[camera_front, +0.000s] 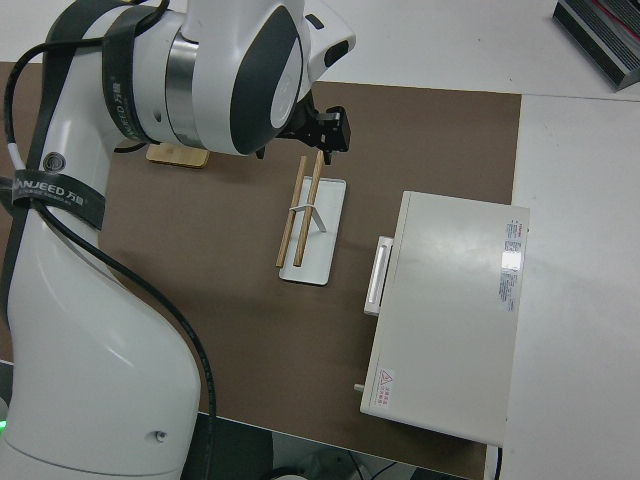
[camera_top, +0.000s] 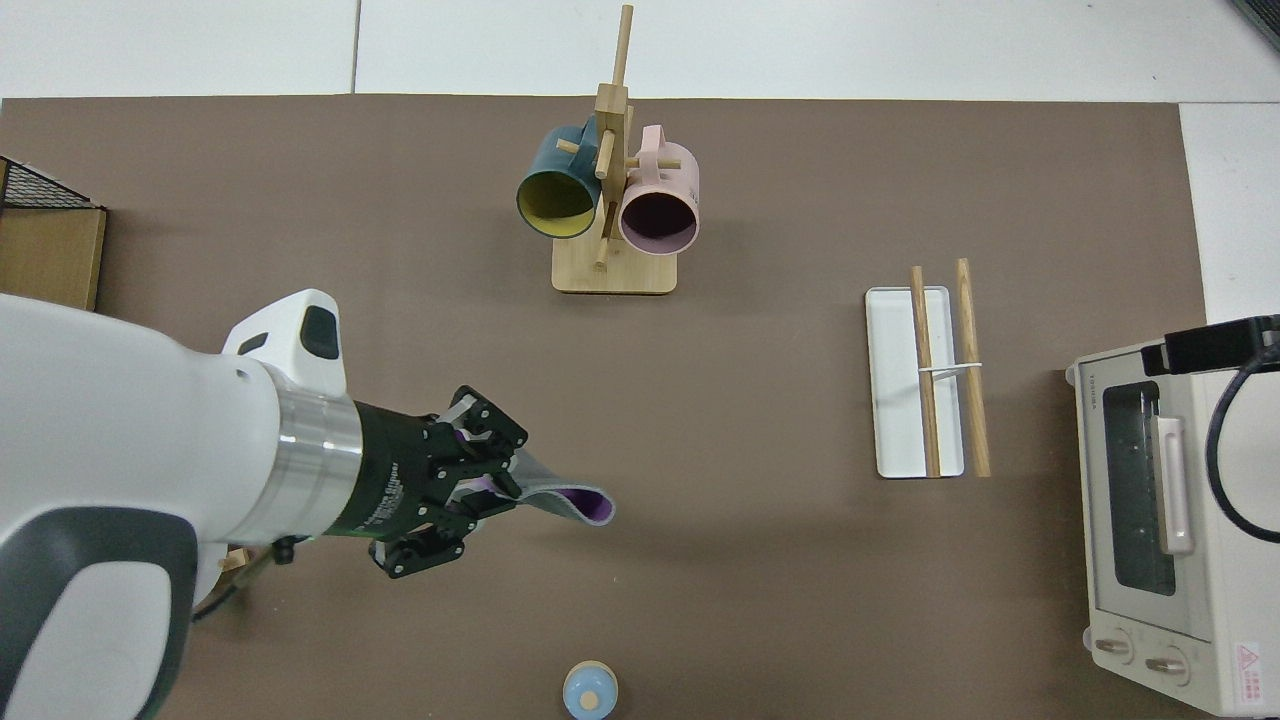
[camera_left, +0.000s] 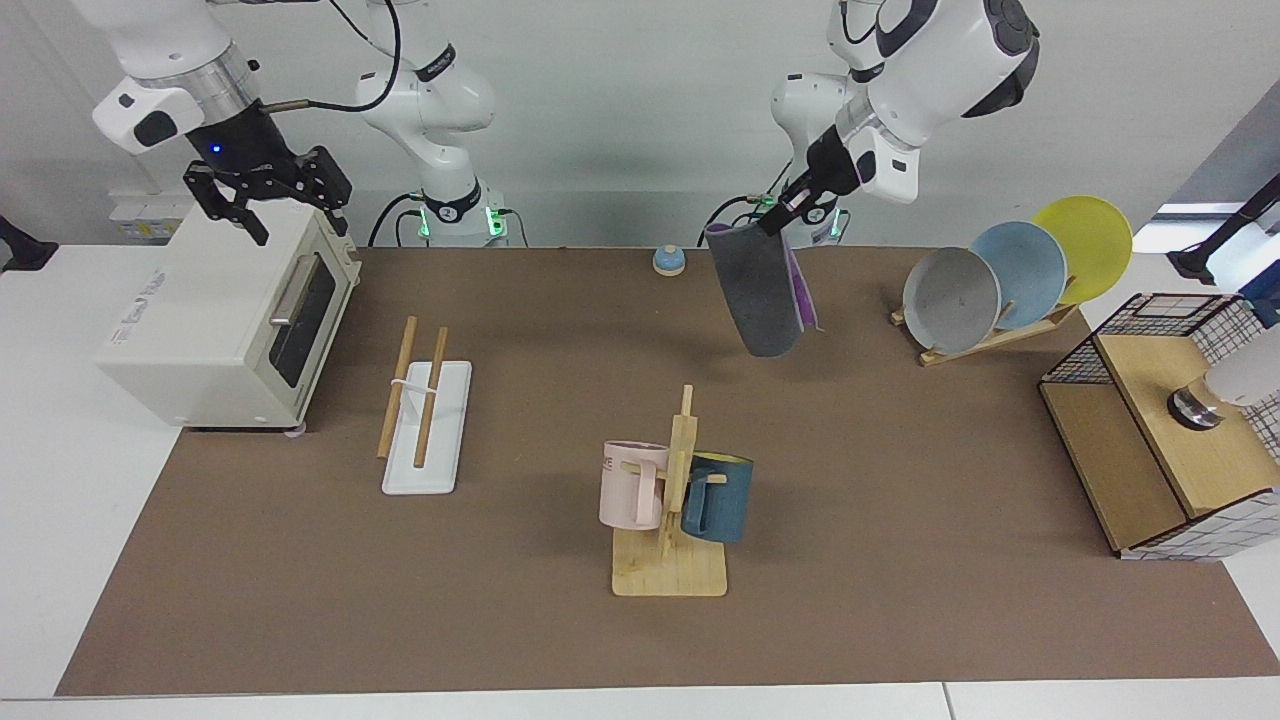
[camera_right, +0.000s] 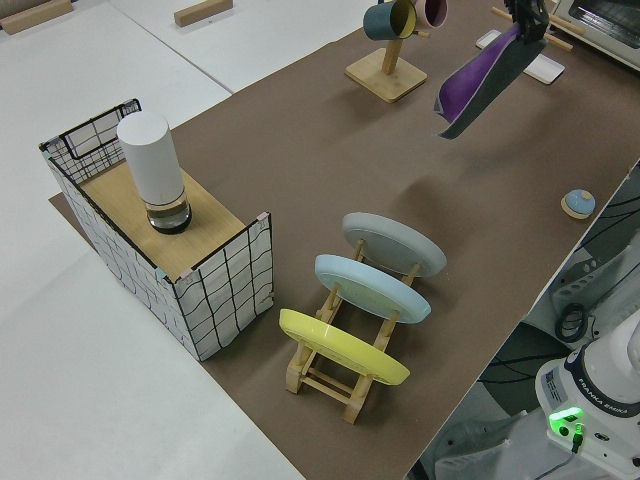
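One gripper (camera_top: 486, 480) holds a grey cloth or mitt with purple lining (camera_left: 752, 294); it hangs over the brown mat, seen also in the right view (camera_right: 480, 85). In the left view this arm is at upper right, so it is my left. My right gripper (camera_left: 282, 204) is above the white oven (camera_left: 216, 336); its fingers are open and empty. A wooden tree (camera_top: 612, 270) holds a blue mug (camera_top: 554, 198) and a pink mug (camera_top: 660, 216).
A white tray (camera_top: 890, 396) with two wooden sticks lies beside the oven. A plate rack (camera_right: 350, 395) with three plates and a wire-sided shelf (camera_right: 215, 300) stand on one side. A small blue round object (camera_top: 589, 690) sits at the mat's edge. The middle is clear.
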